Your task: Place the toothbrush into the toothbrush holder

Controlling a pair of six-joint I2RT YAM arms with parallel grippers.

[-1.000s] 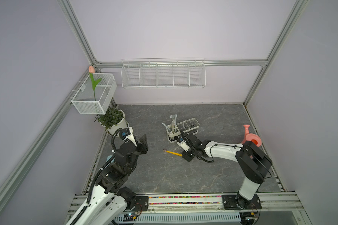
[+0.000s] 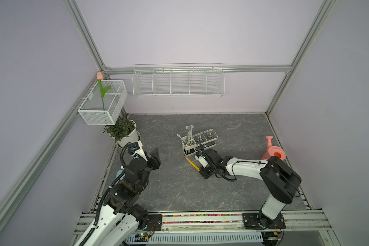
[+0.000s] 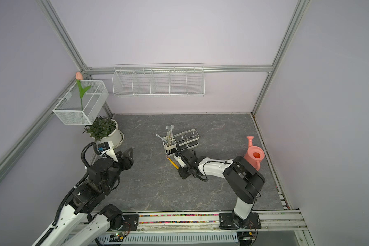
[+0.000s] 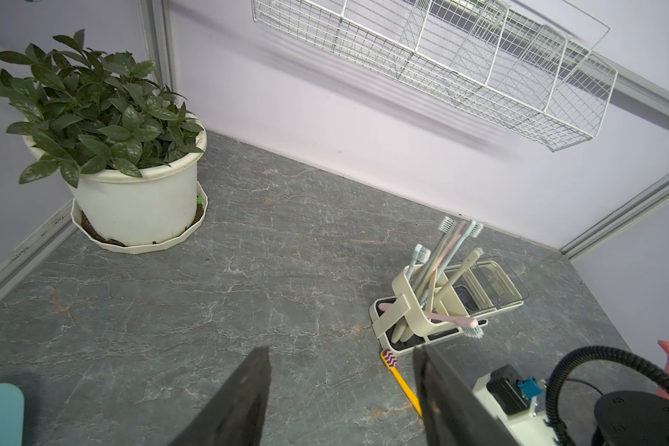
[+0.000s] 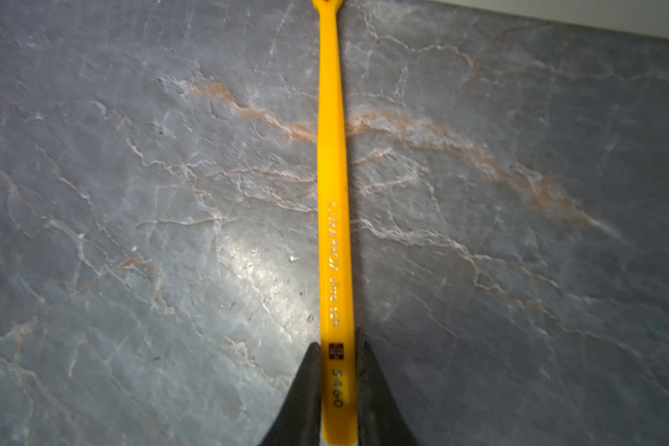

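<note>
A yellow toothbrush (image 5: 331, 178) lies on the grey marbled counter, its bristled head toward the holder. My right gripper is down at the handle's far end, its fingertips close on either side; whether they press on it is hard to tell. The cream toothbrush holder (image 4: 427, 321), with several toothbrushes in it, stands just behind the brush. My left gripper stands open above the counter at the left, nothing between its fingers.
A potted plant (image 4: 137, 204) is at the back left, a pink watering can (image 2: 274, 153) at the right. Wire baskets (image 2: 178, 94) hang on the walls. Free counter lies left of and behind the holder.
The toothbrush has swung round, its head moving up and right toward the holder, as my right gripper shifted slightly toward the front. The left arm is essentially unchanged.
</note>
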